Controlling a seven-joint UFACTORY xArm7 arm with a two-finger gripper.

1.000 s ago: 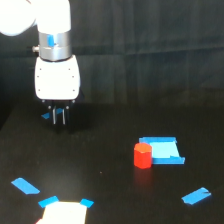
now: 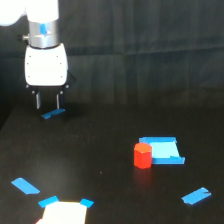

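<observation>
At the far left, above the black table, my gripper [image 2: 48, 101] hangs with its two thin fingers [image 2: 38, 101] apart and nothing visible between them. To the right of the table's middle stands a small red block [image 2: 143, 156], well away from the gripper. It overlaps the left side of a pale square [image 2: 166, 149] edged with blue tape; whether it rests on the square or just in front of it, I cannot tell.
Blue tape strips mark the table: one just below the gripper's fingertips, one at left [image 2: 25, 186], another at front right [image 2: 196, 196]. A cream object [image 2: 63, 214] with tape at its corners is cut off by the bottom edge. The middle is clear.
My gripper has moved up and to the left, and its fingers appear farther apart. The red block and the pale square have stayed in place.
</observation>
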